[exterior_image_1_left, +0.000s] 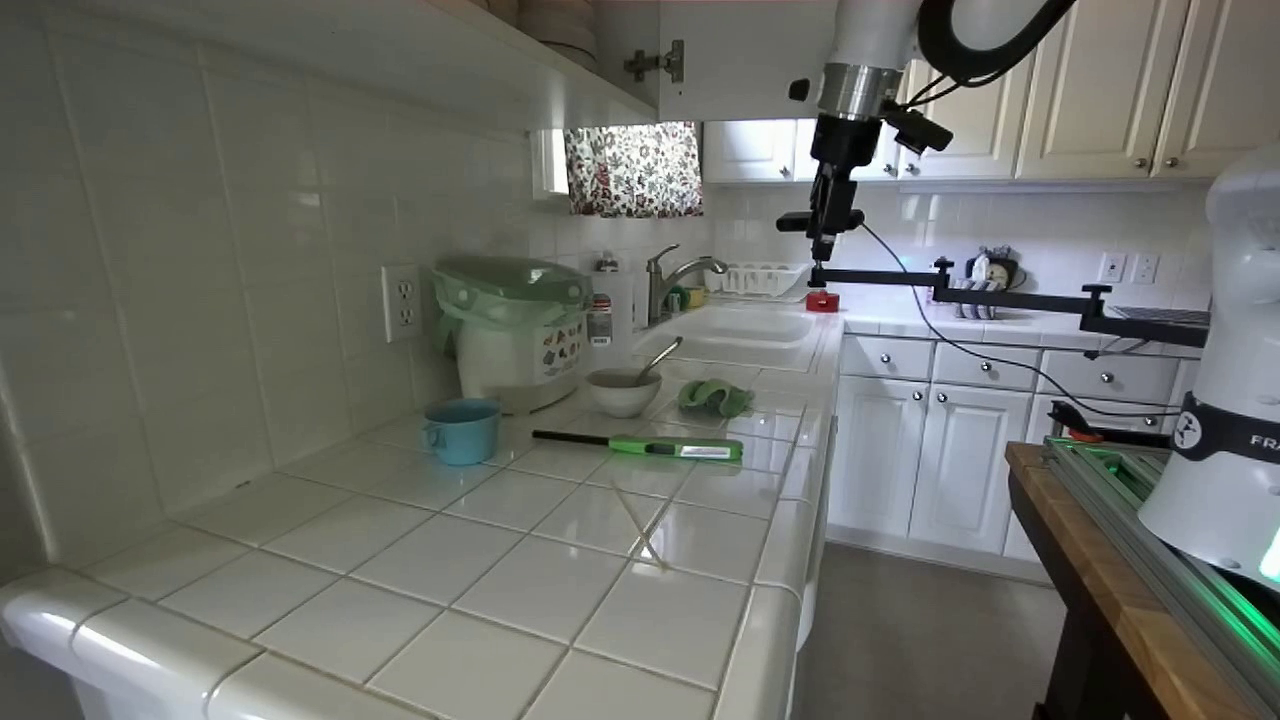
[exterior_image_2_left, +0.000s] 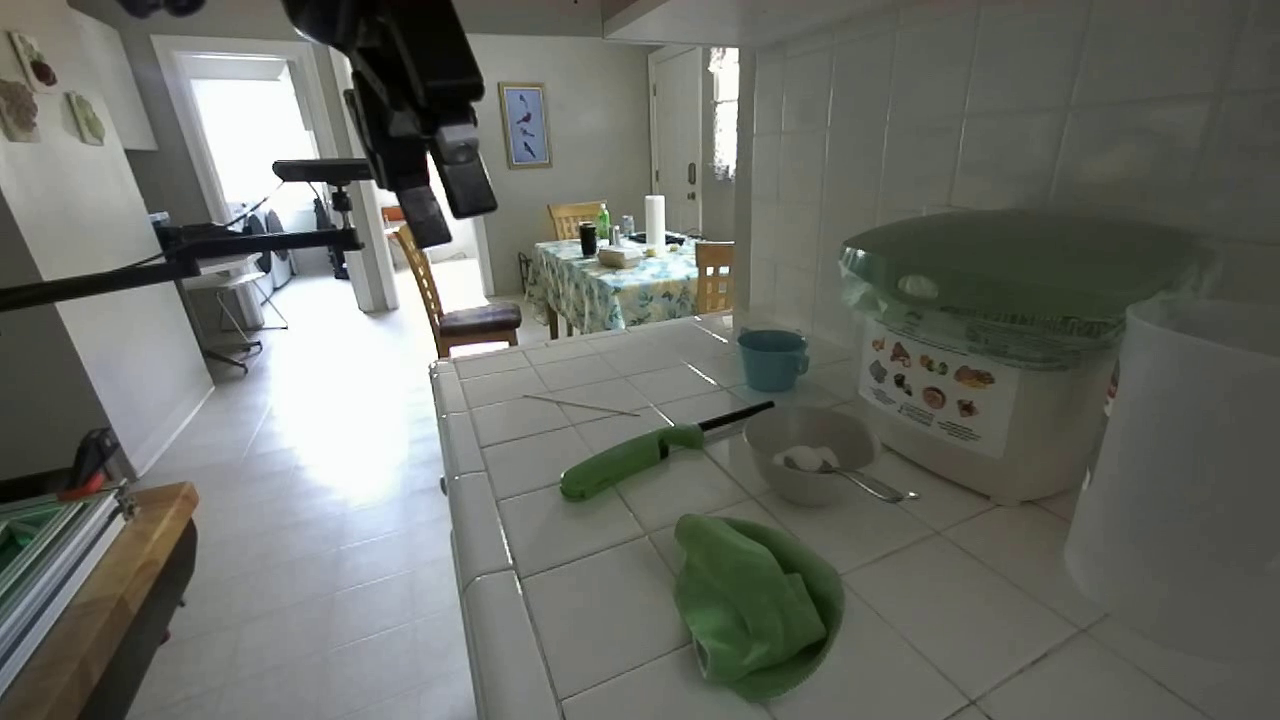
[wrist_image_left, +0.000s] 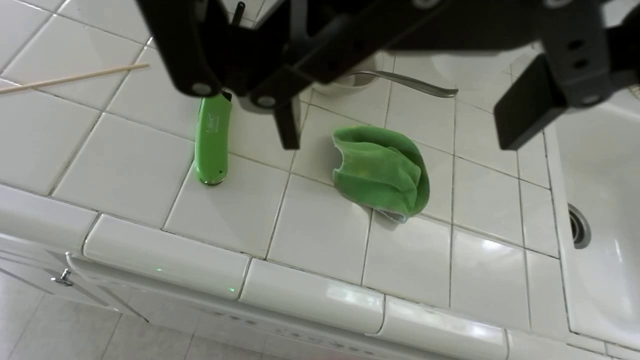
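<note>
My gripper is open above the counter, its two fingers wide apart and nothing between them. In the wrist view a crumpled green cloth (wrist_image_left: 381, 171) lies on the tiles below, framed between the fingertips. Left of the cloth is a green lighter (wrist_image_left: 211, 141) with a black stem, partly covered by the gripper's linkage. A thin wooden stick (wrist_image_left: 75, 79) lies farther left. Left of the lighter in exterior view 1 stands a blue cup (exterior_image_1_left: 462, 431), and behind the lighter a white bowl (exterior_image_1_left: 623, 392) with a spoon (exterior_image_1_left: 660, 359) leaning in it.
A white bin with a green lid (exterior_image_1_left: 516, 330) and a bottle (exterior_image_1_left: 609, 314) stand along the wall. The sink (exterior_image_1_left: 750, 334) lies beyond the cloth. An open cabinet door (exterior_image_1_left: 750, 60) hangs overhead. The near tiles are bare.
</note>
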